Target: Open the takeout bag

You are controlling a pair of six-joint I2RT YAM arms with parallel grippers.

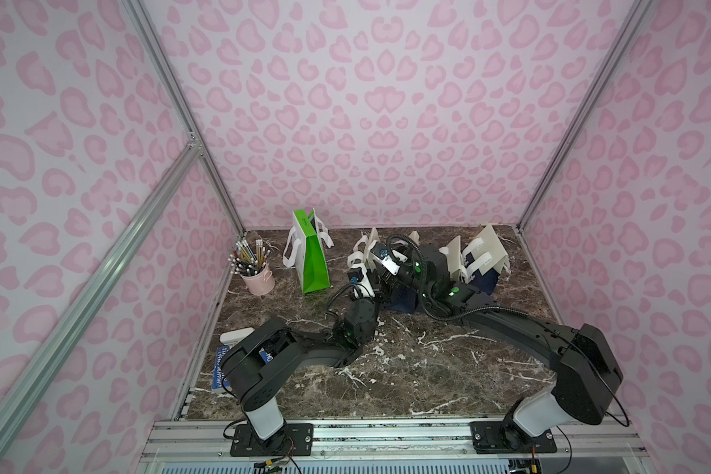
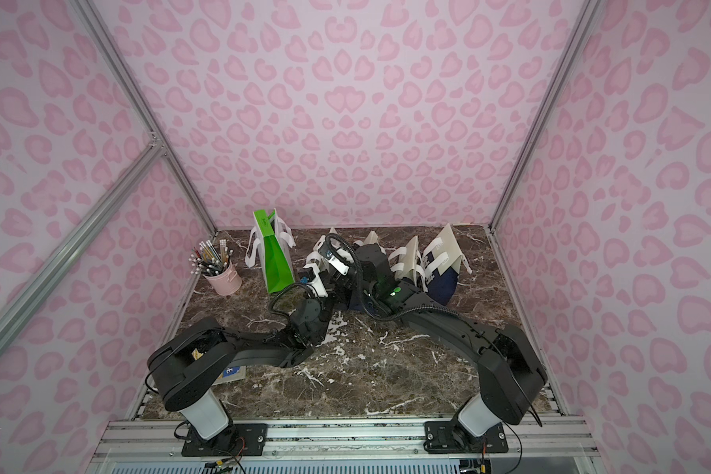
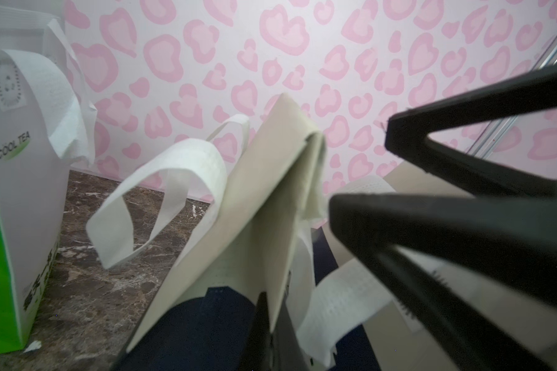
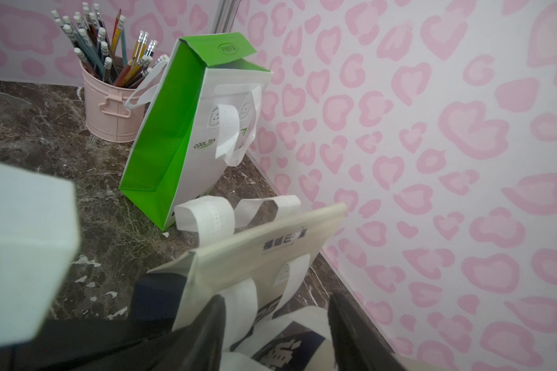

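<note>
The beige-and-navy takeout bag (image 3: 247,228) stands in front of my left gripper, its white handles sticking out. In the left wrist view that gripper is shut low against the bag's folded beige side; whether the thin panel is pinched does not show clearly. My right gripper is part open, its dark fingers (image 4: 211,330) apart over the bag's far side. White handles and a navy printed panel show in and behind the gap, with no visible grip on them. Seen from the left wrist, the right gripper's black fingers loom close at the bag's right.
A green-and-white bag (image 1: 314,256) stands left of the arms. Further left is a pink bucket of pencils (image 1: 258,278). More beige-and-navy bags (image 1: 486,256) stand at the right. The front of the marble table (image 1: 418,379) is clear except for a blue-and-white item and a white object at the left.
</note>
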